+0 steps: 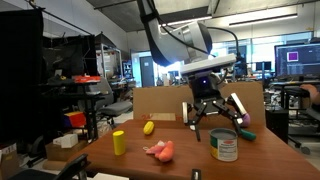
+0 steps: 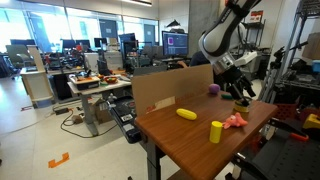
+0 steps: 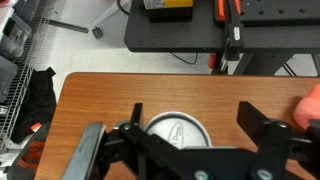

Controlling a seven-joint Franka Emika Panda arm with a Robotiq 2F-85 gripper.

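A can with a pale label (image 1: 224,148) stands upright near the table's front right. Directly above it, my gripper (image 1: 219,124) points down with its fingers spread wide. In the wrist view the can's round pale top (image 3: 178,130) shows between the dark fingers, which are well apart on either side. Nothing appears to be gripped, and whether the fingertips reach below the rim cannot be told. The exterior view from the side shows the can (image 2: 240,107) partly hidden under the arm.
Left of the can lies a pinkish-red object (image 1: 160,151). A yellow cylinder (image 1: 119,143) stands farther left, with a yellow elongated object (image 2: 187,114) behind. Purple (image 2: 213,87) and green (image 1: 247,134) items sit toward the back. Cardboard (image 1: 160,101) borders the rear; mid-table is clear.
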